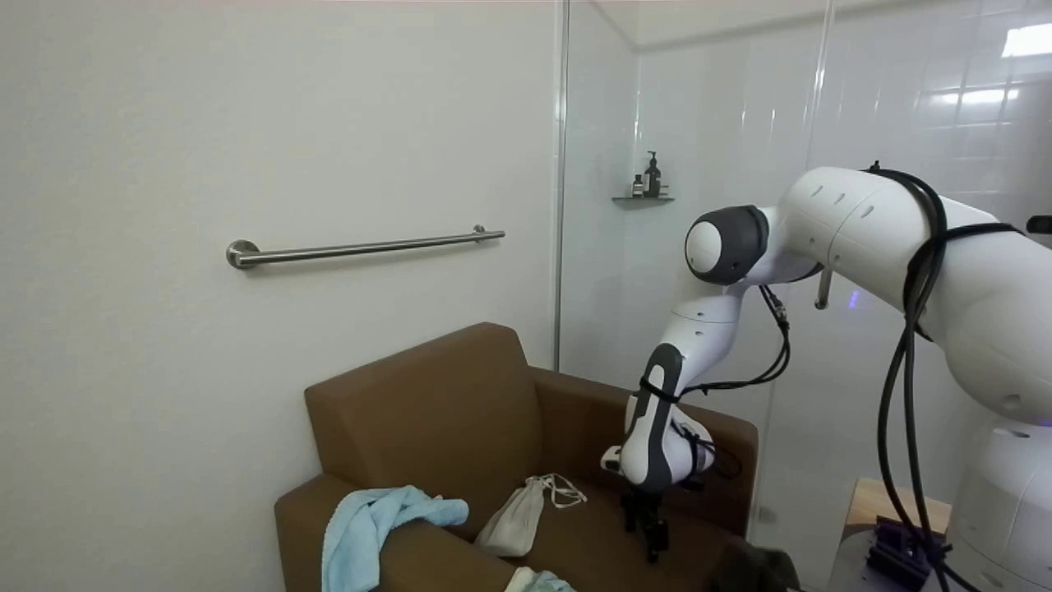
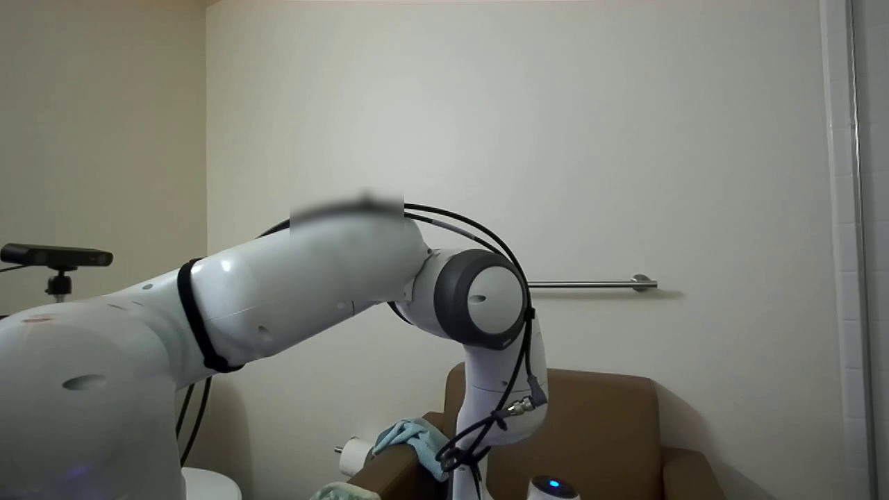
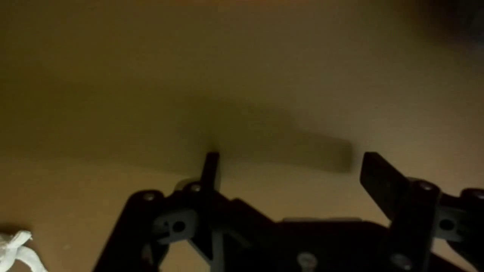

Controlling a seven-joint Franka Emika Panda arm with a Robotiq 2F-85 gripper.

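Low over the brown seat, my gripper points downward. In the wrist view its two black fingers stand wide apart, and only bare seat shows between them, so the gripper is open. A white drawstring bag lies on the seat to the left of the gripper in exterior view 1. One end of its white cord shows at the wrist view's lower left. Something dark grey is at the seat's front right, mostly below the frame. The gripper itself is hidden in exterior view 2.
A light blue towel drapes over the armchair's near armrest. A second pale cloth shows at the bottom edge. The brown backrest and far armrest bound the seat. A metal rail is fixed to the wall above.
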